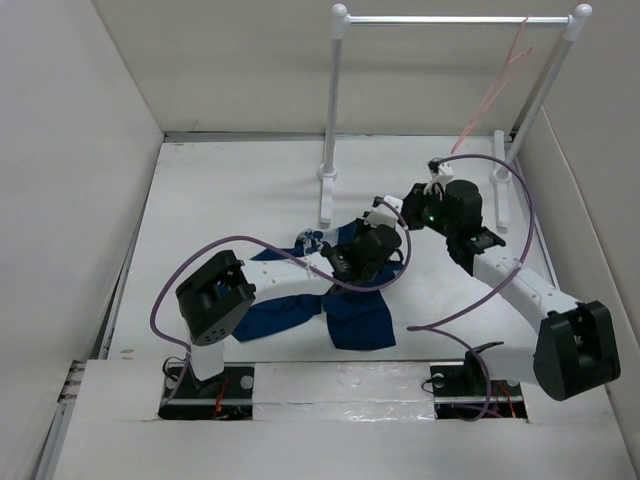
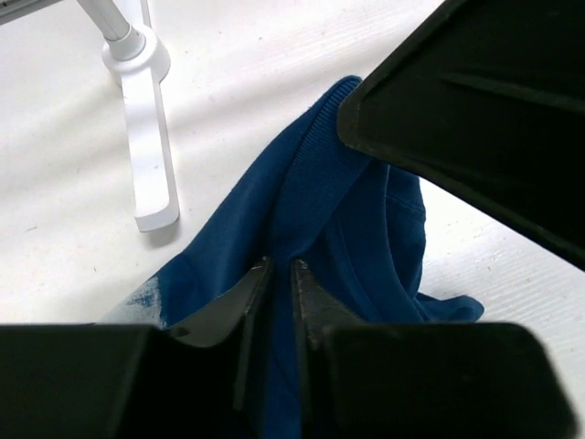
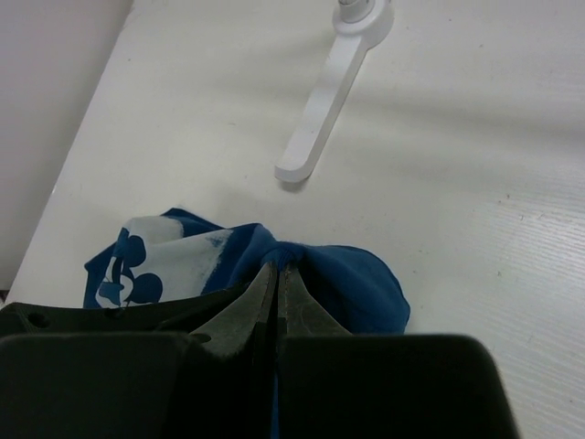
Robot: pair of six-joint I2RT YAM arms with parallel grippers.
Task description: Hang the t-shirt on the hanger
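The dark blue t shirt (image 1: 355,320) lies bunched on the white floor, with a white patterned patch (image 3: 164,261) on it. My left gripper (image 1: 372,222) is over its upper part, fingertips close together at the fabric, with a small gap between them. My right gripper (image 1: 416,208) is just right of it, shut, its fingertips at a raised fold of blue fabric; whether cloth is pinched between them is hard to tell. A pink hanger (image 1: 497,80) hangs from the rail above.
The white rack (image 1: 450,20) stands at the back, its feet (image 1: 326,200) (image 2: 146,155) on the floor behind the shirt. Side walls close in the space. Bare floor lies left of the shirt and toward the front right.
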